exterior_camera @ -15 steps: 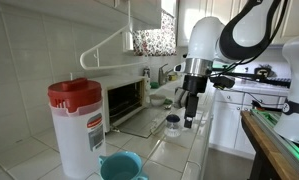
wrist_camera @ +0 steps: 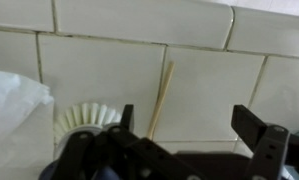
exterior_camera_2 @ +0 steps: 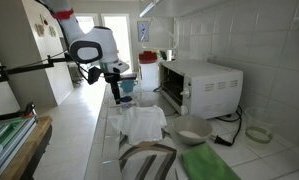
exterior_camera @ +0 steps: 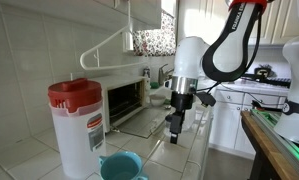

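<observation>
My gripper stands open above the tiled counter, its two dark fingers wide apart at the bottom of the wrist view. Between them a thin wooden stick (wrist_camera: pixel 161 95) lies on the tiles, not held. Beside the left finger sits a round, fluted white item (wrist_camera: pixel 84 118), partly hidden by the gripper. In exterior view 1 the dark fingertips (exterior_camera: pixel 176 124) hang low over the counter near its front edge. A white cloth (exterior_camera_2: pixel 142 122) is spread on the counter, close to the gripper in exterior view 2. The stick cannot be made out in either exterior view.
A red-lidded container (exterior_camera: pixel 78 125) and a teal mug (exterior_camera: pixel 121 166) stand at the near end of the counter. Along the wall is a toaster oven (exterior_camera_2: pixel 202 90). A white bowl (exterior_camera_2: pixel 192 130) and a green cloth (exterior_camera_2: pixel 207 163) lie to the right of the white cloth in exterior view 2.
The dark fingertips now show low over the counter, where earlier a small clear jar-like object was visible. The white arm has shifted slightly; the container and mug have not moved.
</observation>
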